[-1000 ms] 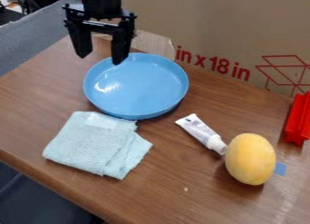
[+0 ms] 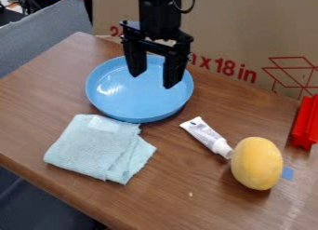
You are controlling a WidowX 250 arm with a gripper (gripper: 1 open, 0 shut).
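Note:
My black gripper [image 2: 154,68] is open, its two fingers apart over the back half of a blue plate [image 2: 125,100], with nothing seen between them. The plate sits at the middle-left of the wooden table. A folded pale cloth [image 2: 97,152] lies in front of the plate. A white tube [image 2: 203,135] lies to the right of the plate, touching or close to a yellow oval object [image 2: 256,165] at the front right.
A red object [image 2: 307,122] lies at the right edge. A cardboard box [image 2: 248,38] stands behind the table. The near left table edge borders a dark area, and bare wood [image 2: 44,94] is free left of the plate.
My gripper has moved right and down, from the back left of the plate to over it. The objects on the table have not visibly moved.

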